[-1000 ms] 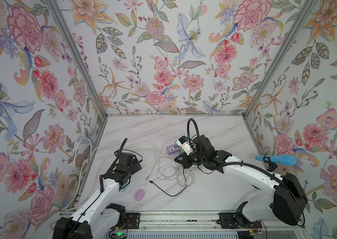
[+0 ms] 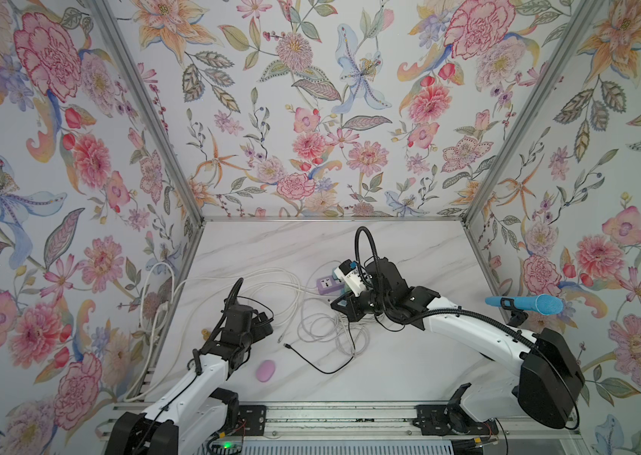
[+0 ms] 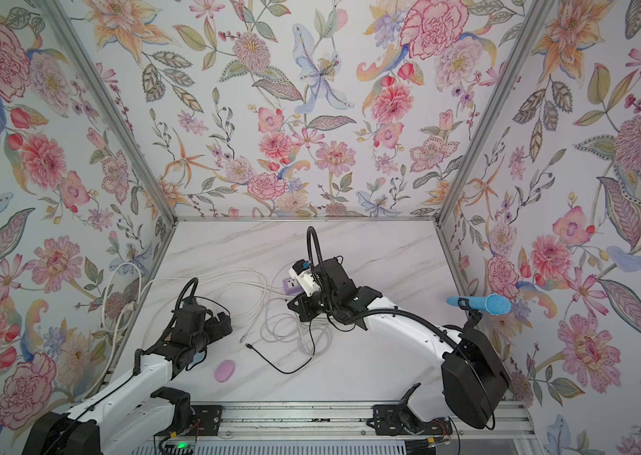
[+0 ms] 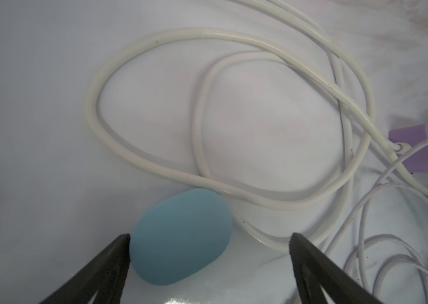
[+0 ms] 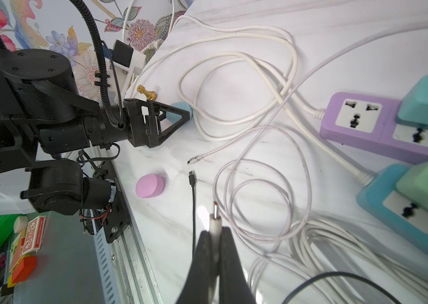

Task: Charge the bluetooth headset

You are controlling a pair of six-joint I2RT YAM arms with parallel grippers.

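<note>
A rounded light-blue case (image 4: 181, 236), likely the headset's, lies on the table in the left wrist view. My left gripper stands open around it; the case sits close to the left finger, with a wide gap to the right one. From the right wrist view, the blue case (image 5: 179, 111) shows partly behind the left fingers. My right gripper is shut above the table, with only a thin pale strip showing along its tips. A black cable's plug (image 5: 192, 178) and a white cable's plug (image 5: 193, 159) lie loose near each other.
A pink case (image 5: 150, 186) lies at the table's front left. Purple (image 5: 360, 119) and blue (image 5: 375, 197) power strips stand near the table's middle, with coiled white cables (image 5: 274, 235) before them. A gold chess-like piece (image 5: 146, 92) stands behind the left gripper. The table's back right is bare.
My left arm has shifted slightly, its gripper coming a little toward the table's front. The right arm has barely moved; the pink case and black plug lie where they were.
</note>
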